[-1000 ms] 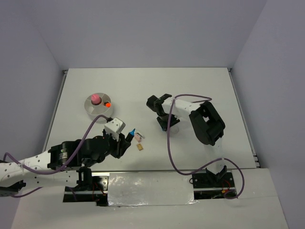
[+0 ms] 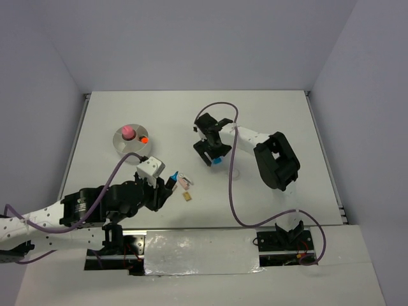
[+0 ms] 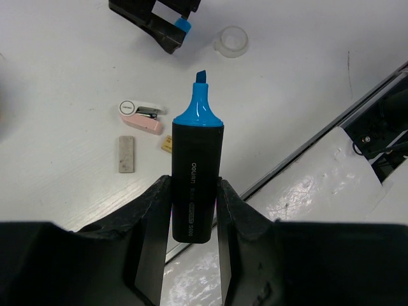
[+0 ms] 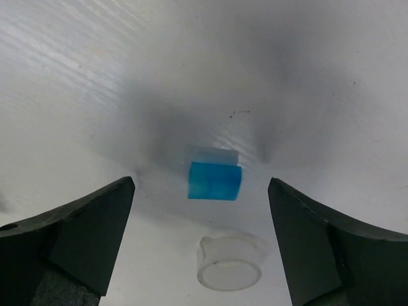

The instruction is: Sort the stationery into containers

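Note:
My left gripper is shut on a black highlighter with an uncapped blue tip pointing up. In the right wrist view a blue cap lies between the spread fingers of my right gripper, touched by neither. That gripper stands open near the table's middle. A clear tape ring lies beside the cap. The pink and white stapler, a grey eraser and a small yellowish block rest on the table near the left gripper.
At the left stands a round white bowl holding a pink item and an orange item. The back and right of the table are clear. A purple cable loops along the right arm.
My right gripper has moved toward the back left. The left arm has barely moved.

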